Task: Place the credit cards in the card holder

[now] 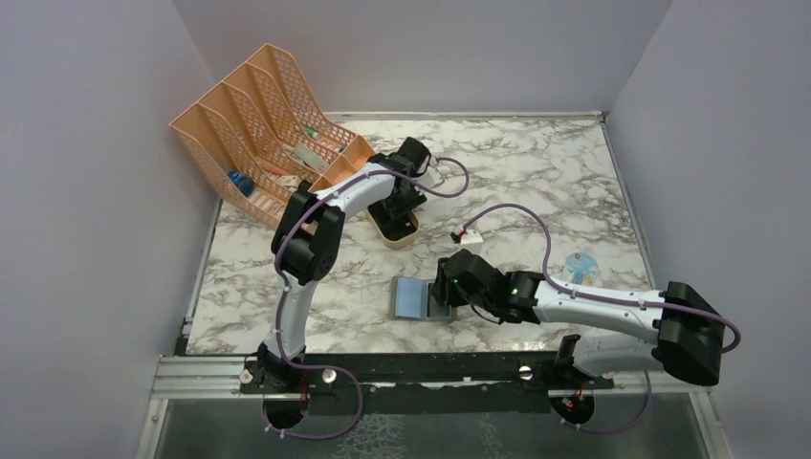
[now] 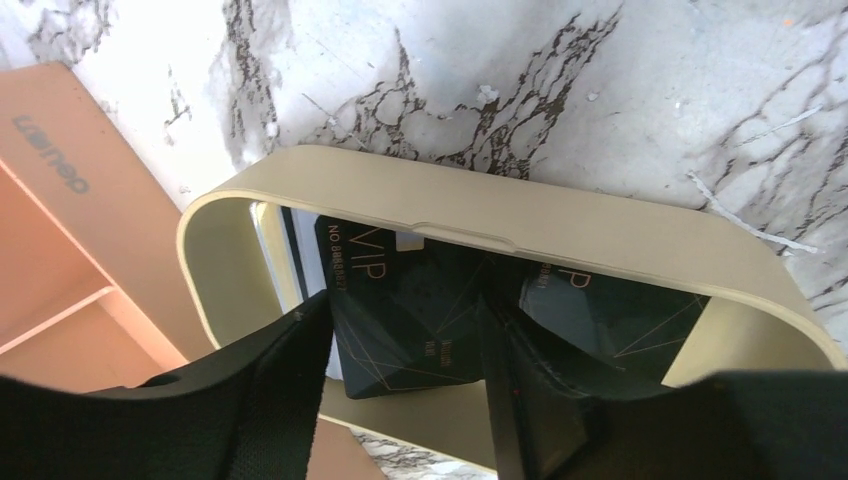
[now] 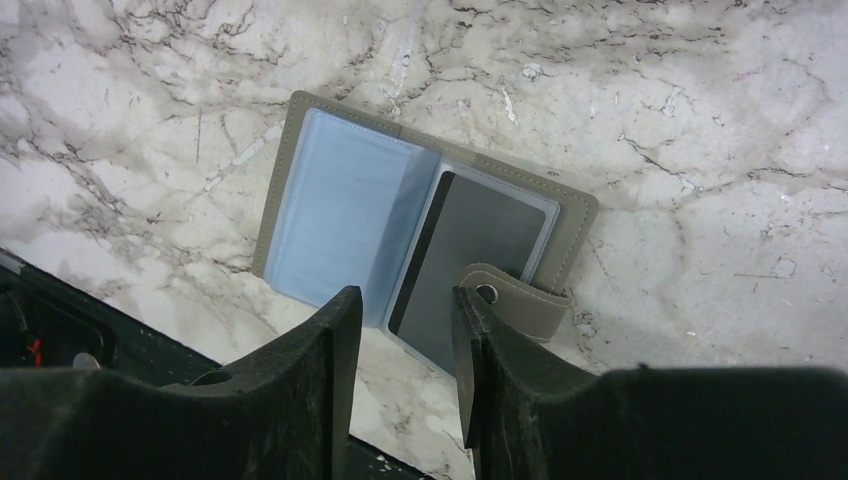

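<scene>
Dark VIP cards (image 2: 405, 320) lie inside a beige oval box (image 2: 560, 225), with lighter card edges (image 2: 285, 260) at its left end. Over the box, my left gripper has its fingers apart, a finger at either side of the left dark card; whether they touch it is unclear. The card holder (image 3: 345, 210) lies spread open on the table, with a pale blue left half, a dark grey right pocket (image 3: 480, 225) and a snap flap (image 3: 515, 300). My right gripper stands open above the holder's lower part, one fingertip beside the flap, nothing visibly gripped.
An orange slotted rack (image 1: 244, 124) with several items stands at the back left, right beside the box. A small blue round item (image 1: 581, 265) lies at the right. The marble table's back right is clear.
</scene>
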